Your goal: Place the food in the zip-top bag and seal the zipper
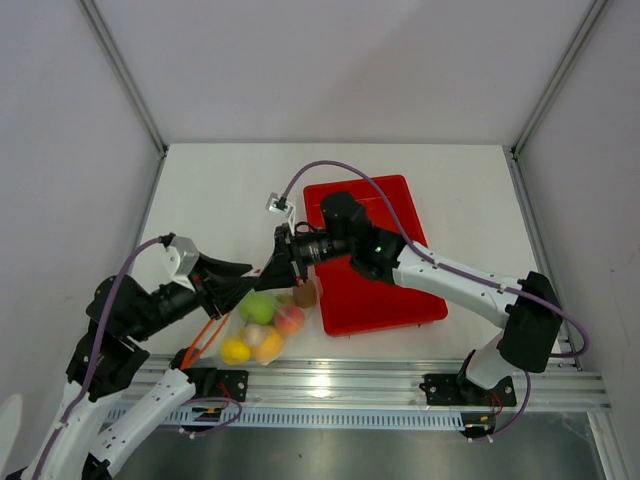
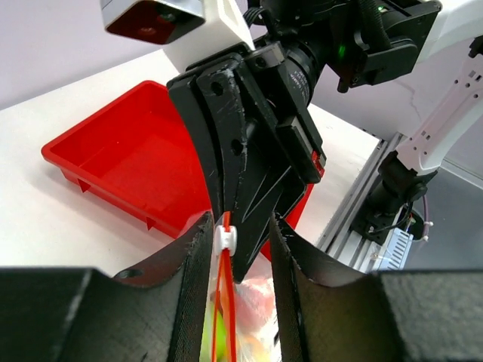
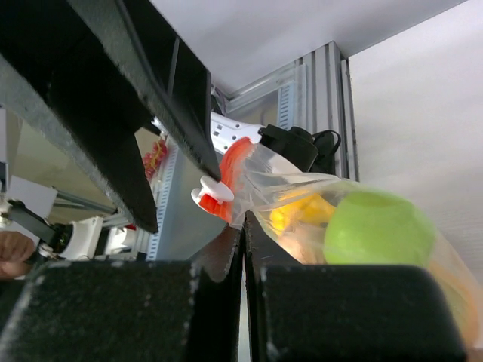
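The clear zip bag (image 1: 263,330) holds fruit: green, yellow, peach and brown pieces, below both grippers in the top view. An orange zipper strip runs along it, with a white slider (image 2: 225,240). My left gripper is open, the slider and strip between or just beyond its fingers. My right gripper is shut, meeting at the bag's film beside the slider; how much film it pinches is unclear. In the right wrist view the left gripper's dark fingers reach in at upper left, close to the slider.
A red bin (image 1: 380,310) sits behind and right of the bag, partly under the right arm. The white tabletop (image 1: 210,190) is clear at the back. The front metal rail (image 1: 330,376) edges the table.
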